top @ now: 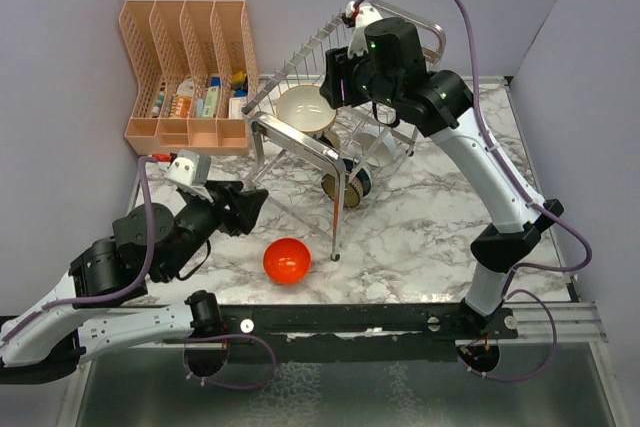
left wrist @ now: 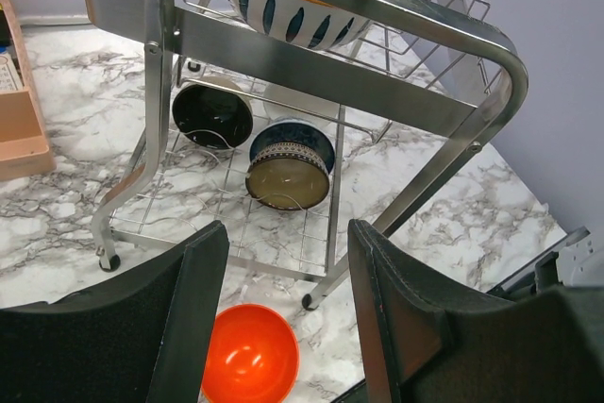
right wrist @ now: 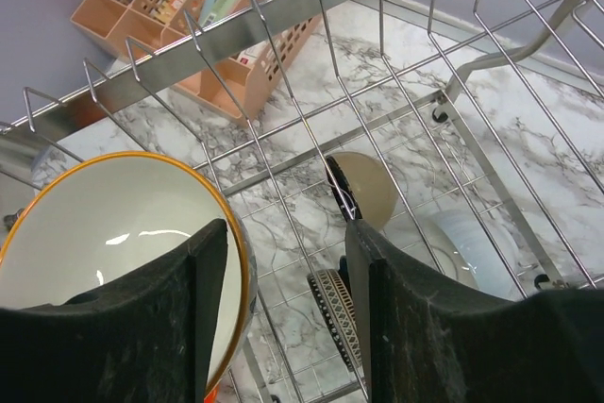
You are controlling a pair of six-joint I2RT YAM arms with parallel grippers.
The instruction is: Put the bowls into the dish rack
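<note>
A cream bowl with an orange rim [right wrist: 113,233] rests on the upper tier of the steel dish rack [left wrist: 302,92]. My right gripper hangs open above the rack, its left finger over that bowl's rim, nothing held. Darker bowls [left wrist: 288,181] and a white one [right wrist: 472,252] sit on the lower tier. A red bowl [top: 287,261] lies on the counter before the rack. My left gripper is open, at the left front, facing the rack and red bowl.
An orange organiser [top: 185,67] with small items stands at the back left. Walls bound both sides and the back. The marble counter [top: 440,227] is clear at the right.
</note>
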